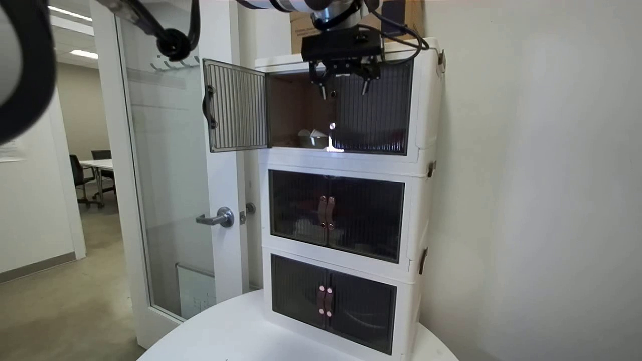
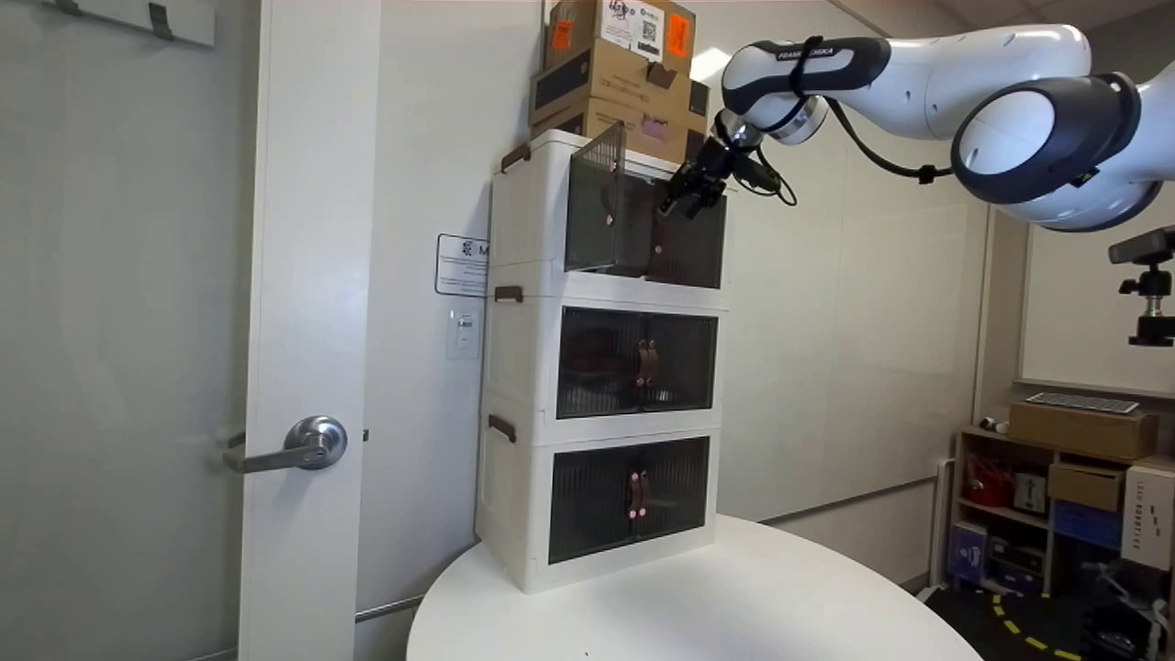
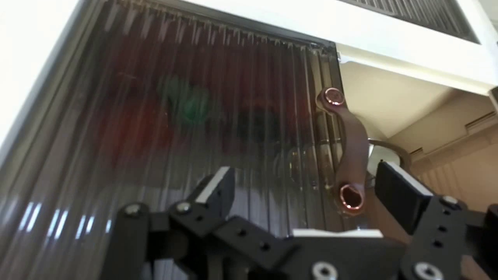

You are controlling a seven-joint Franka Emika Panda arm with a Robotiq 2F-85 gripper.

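Note:
My gripper hangs open in front of the top cabinet, high up near its middle. In the wrist view the fingers stand wide apart, with nothing held between them. Beyond them is the brown handle of the ribbed dark right door, which is closed; from this view I cannot tell how far off the handle is. The left door of the same cabinet is swung out. Inside the open half sits a small bowl with pale items in it. Reddish and green shapes show blurred behind the closed door.
Two more cabinets stand below, a middle one and a bottom one, both with doors closed. The stack rests on a white round table, bare in front. Cardboard boxes are piled on top.

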